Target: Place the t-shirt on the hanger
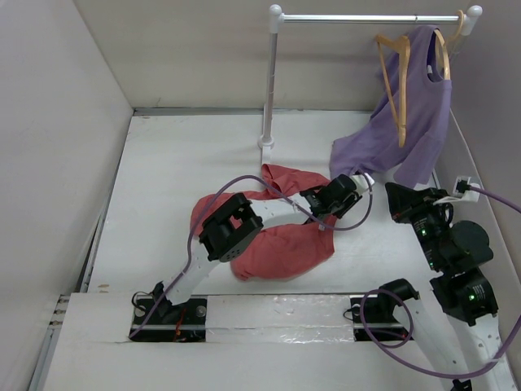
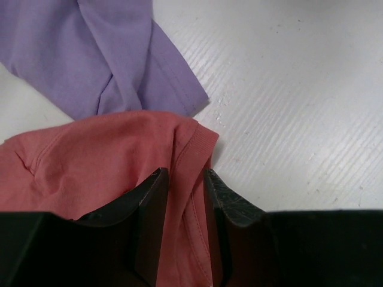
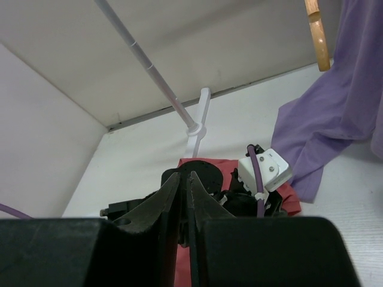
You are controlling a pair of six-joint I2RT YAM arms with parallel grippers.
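A red T-shirt (image 1: pixel 281 252) lies crumpled on the white floor beneath my left arm. In the left wrist view, my open left gripper is over its folded edge (image 2: pixel 131 143); whether it touches cannot be told. From above, that gripper's fingertips are hidden. My right gripper (image 1: pixel 391 195) hangs at the right; in the right wrist view its fingertips (image 3: pixel 182 178) look close together, with nothing visible between them. A bare wooden hanger (image 1: pixel 402 98) hangs from the rail (image 1: pixel 350 19); another holds a purple garment (image 1: pixel 423 114).
The purple garment trails onto the floor behind the red shirt. The rail's post (image 1: pixel 269 90) stands on a white foot at the back. The floor (image 1: pixel 146 187) at the left is clear; side walls bound the space.
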